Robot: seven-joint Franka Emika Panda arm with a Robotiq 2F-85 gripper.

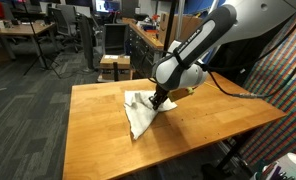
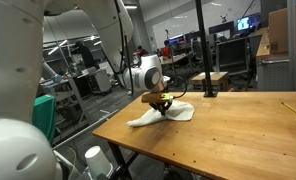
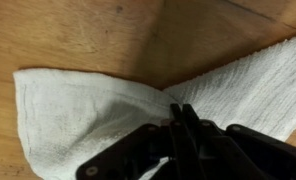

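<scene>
A white cloth (image 1: 141, 119) lies rumpled on the wooden table, spread out to both sides of the gripper. My gripper (image 1: 156, 103) is down at the cloth's middle, pointing at the tabletop. From the other side, the cloth (image 2: 178, 112) shows around the low gripper (image 2: 166, 108). In the wrist view the fingertips of my gripper are close together at a fold where two parts of the cloth (image 3: 98, 115) meet. The dark fingers cover that spot, so whether any fabric is between them is hidden.
The wooden table (image 1: 93, 130) is bare to the left and front of the cloth. A yellow stick-like object (image 2: 294, 108) lies near the table's far side in exterior view 2. Chairs and desks stand beyond the table.
</scene>
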